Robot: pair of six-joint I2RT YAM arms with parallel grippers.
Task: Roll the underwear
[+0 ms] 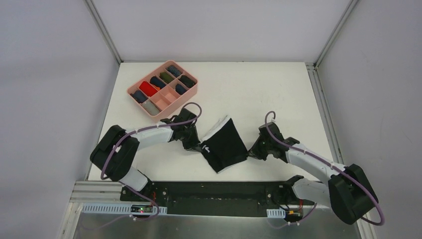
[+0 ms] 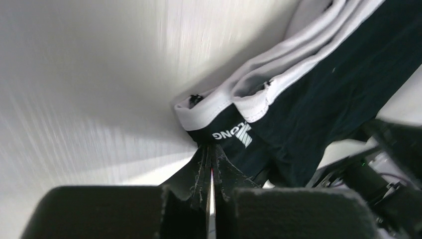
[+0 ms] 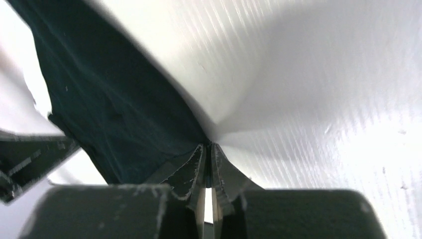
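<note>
Black underwear with a white band lies askew on the white table, its band along the upper left side. My left gripper is at its left edge; in the left wrist view its fingertips sit close together by the white printed logo, and whether cloth is between them is hard to tell. My right gripper is at the opposite lower right edge, shut on the black cloth, as the right wrist view shows.
A pink divided box with several rolled garments stands at the back left, behind my left arm. The back and right of the table are otherwise clear.
</note>
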